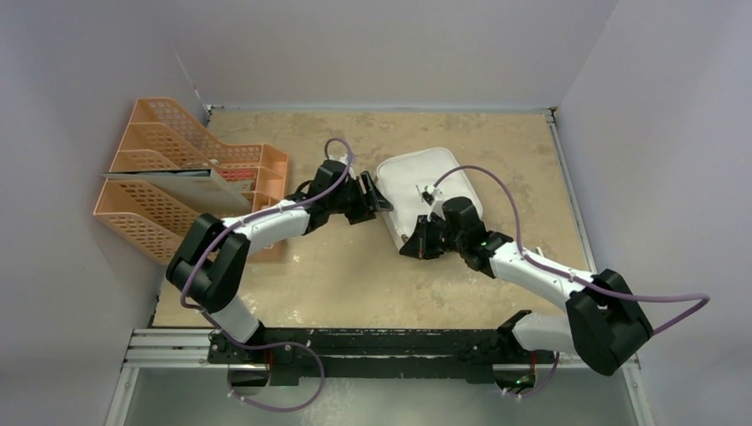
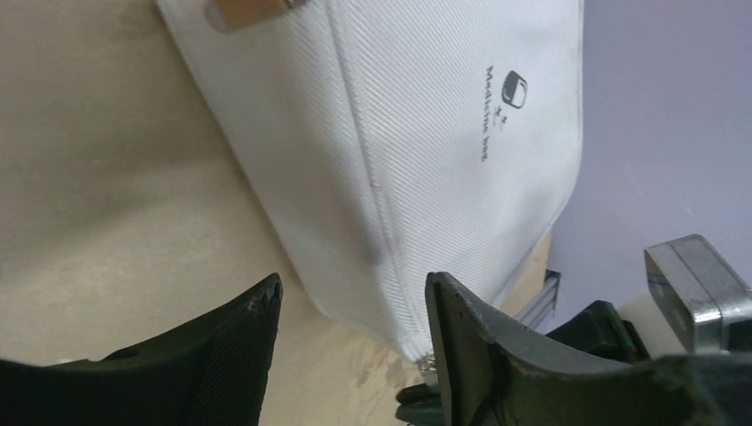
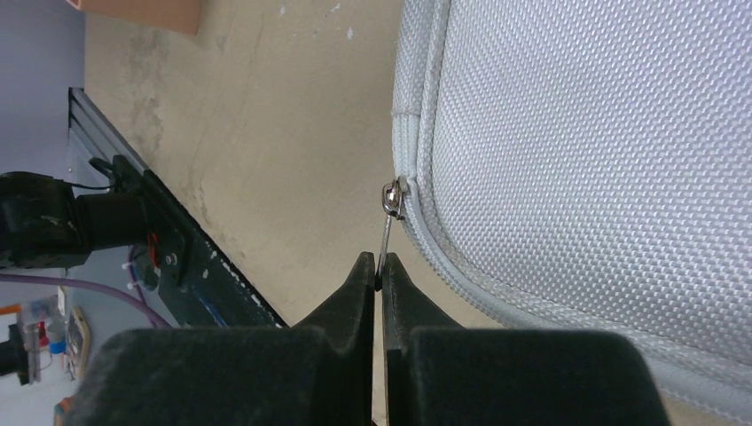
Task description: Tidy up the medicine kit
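Observation:
A white fabric medicine case (image 1: 412, 182) lies closed on the table, slightly right of centre. Small black print shows on its lid (image 2: 443, 133) in the left wrist view. My left gripper (image 1: 385, 204) stands open at the case's left side; from its wrist, the case's edge crosses beyond the gap, with nothing gripped. At the case's front corner, my right gripper is shut on a thin metal zipper pull (image 3: 386, 240). The slider is on the case's seam. What is inside the case cannot be seen.
An orange plastic basket (image 1: 272, 169) with several compartments stands at the left, a flat booklet (image 1: 191, 188) leaning in it. A brown tab (image 2: 253, 9) sits on the case's side. Bare table lies in front of the case.

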